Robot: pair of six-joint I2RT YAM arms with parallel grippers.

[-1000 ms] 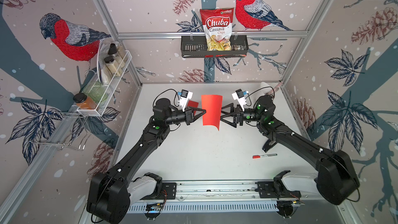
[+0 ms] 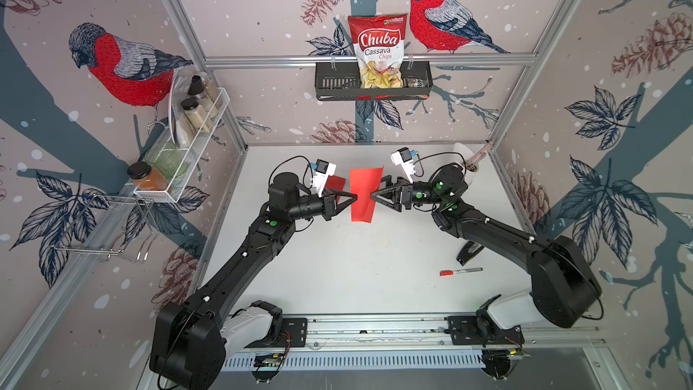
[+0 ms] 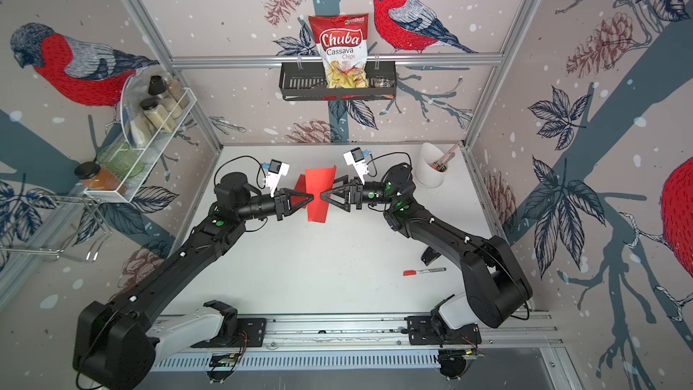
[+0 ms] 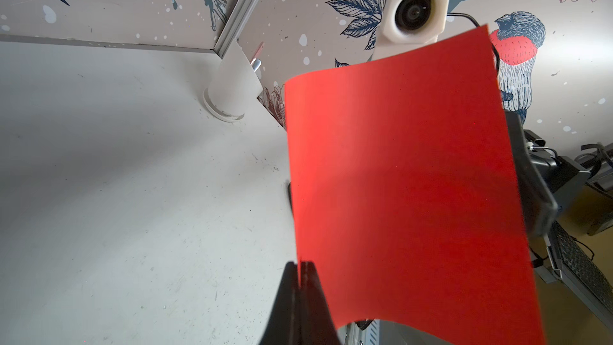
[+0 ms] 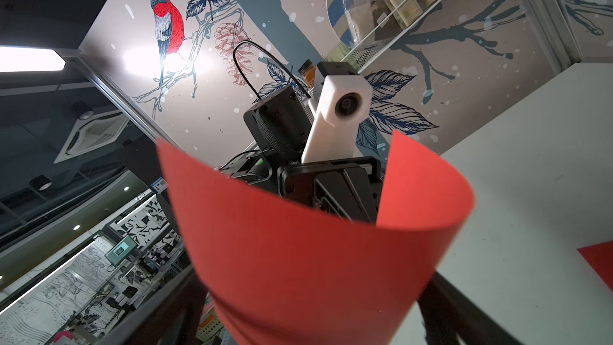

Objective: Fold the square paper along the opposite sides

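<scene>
The red square paper (image 2: 366, 195) hangs upright above the table, bent in a curve and unfolded. My left gripper is shut on its near edge; in the left wrist view the paper (image 4: 402, 179) spreads rightward from the fingertips. On the other side, my right gripper (image 2: 386, 200) stands open close to the sheet. In the right wrist view the curved paper (image 5: 306, 268) fills the space in front of the parted fingers (image 5: 169, 310) and hides their tips, so I cannot tell whether they touch it.
More red paper (image 2: 335, 182) lies on the table behind my left gripper. A red marker (image 2: 460, 271) and a black object (image 2: 469, 251) lie at the right. A white cup (image 3: 431, 166) stands at the back right. The table's front middle is clear.
My right gripper has moved left, up to the paper, and stays open. The sheet has turned and bent, looking narrower from above. My left gripper has barely moved.
</scene>
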